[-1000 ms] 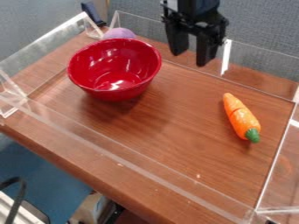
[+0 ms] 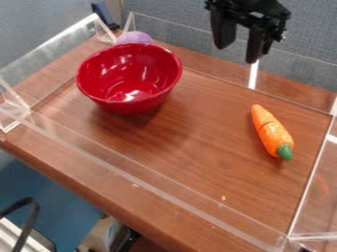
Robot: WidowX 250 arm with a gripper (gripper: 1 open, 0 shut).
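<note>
A glossy red bowl (image 2: 129, 79) sits on the wooden table (image 2: 171, 167), left of centre. To the right lies an orange carrot (image 2: 271, 131) with its green end toward the front. My black gripper (image 2: 239, 39) hangs high at the top of the view, above the back of the table between bowl and carrot, its two fingers apart with nothing visible between them.
A purple round object (image 2: 133, 37) rests behind the bowl. Clear low walls (image 2: 310, 197) edge the table. The middle and front of the table are bare.
Over the last second my gripper has shifted right and, after dipping, risen higher. The bowl, carrot and purple object look unmoved.
</note>
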